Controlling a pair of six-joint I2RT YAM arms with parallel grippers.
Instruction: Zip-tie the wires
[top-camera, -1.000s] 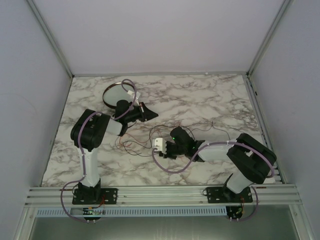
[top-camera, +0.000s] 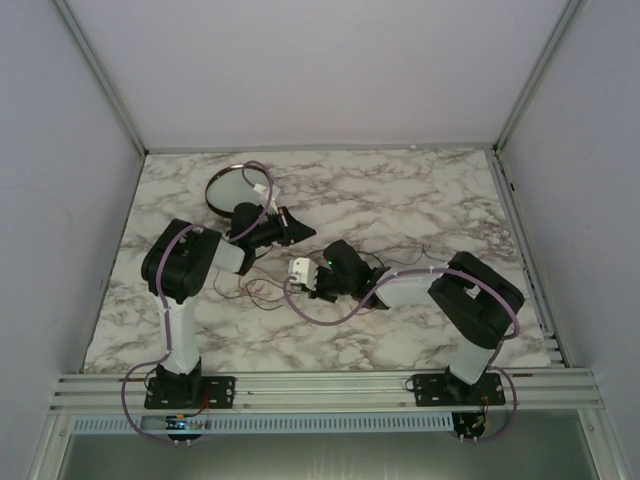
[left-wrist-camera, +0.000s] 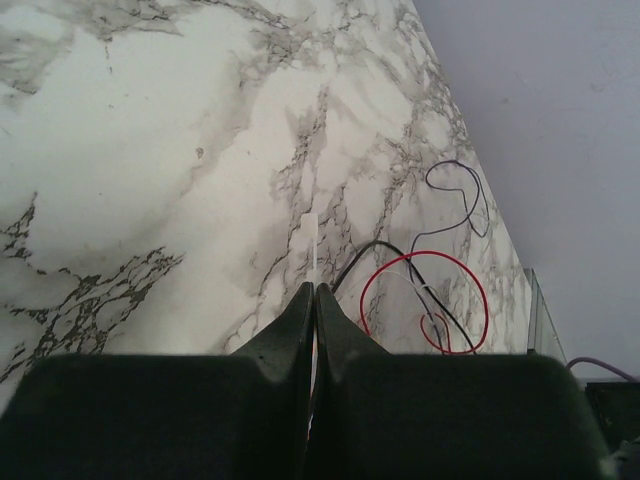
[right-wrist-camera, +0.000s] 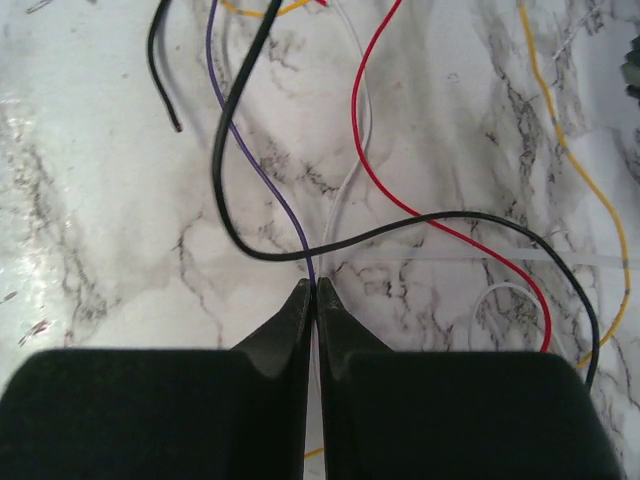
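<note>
My left gripper is shut, a thin pale strip (left-wrist-camera: 314, 240) at its tips. In the top view it hangs over the middle-left. My right gripper is shut low over the wires, the purple wire (right-wrist-camera: 280, 200) and a white wire (right-wrist-camera: 350, 175) running to its tips; whether these are gripped I cannot tell. A black wire (right-wrist-camera: 400, 224), red wire (right-wrist-camera: 365, 160) and yellow wire (right-wrist-camera: 580, 175) lie around them. A translucent strip (right-wrist-camera: 500, 252) lies across the right wrist view.
A round mirror-like dish (top-camera: 225, 185) sits at the back left. The marble table (top-camera: 400, 185) is clear toward the back right. Walls surround it.
My right arm and gripper have moved up and left in the top view, and the wires near it have shifted. The left arm is still.
</note>
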